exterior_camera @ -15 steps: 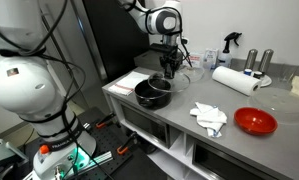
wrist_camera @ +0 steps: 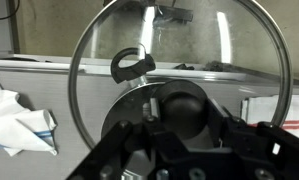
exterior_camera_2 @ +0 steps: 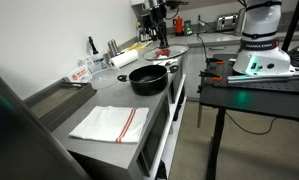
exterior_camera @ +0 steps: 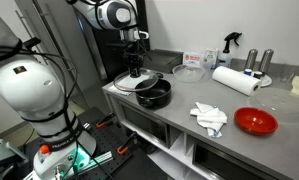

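My gripper (exterior_camera: 135, 72) is shut on the dark knob (wrist_camera: 182, 106) of a round glass lid, holding it above the counter. The clear lid (exterior_camera: 123, 84) has a metal rim and overlaps the near-left side of the black pot (exterior_camera: 157, 99) in the first exterior view. From the second exterior view, the lid (exterior_camera_2: 161, 58) appears raised above and beyond the open pot (exterior_camera_2: 146, 80). In the wrist view the lid's rim (wrist_camera: 281, 58) spans past the counter's front edge. The exact gap between lid and pot cannot be told.
A white cloth (exterior_camera: 209, 117) and a red bowl (exterior_camera: 256, 121) lie right of the pot. Behind are a paper towel roll (exterior_camera: 235, 80) and clear containers (exterior_camera: 189, 74). A red-striped towel (exterior_camera_2: 109, 123) lies on the pot's other side. Open shelves lie below the counter.
My gripper has carried the lid leftward in the first exterior view, from the pot's right side, across it, to its near-left side. The pot has stayed in place.
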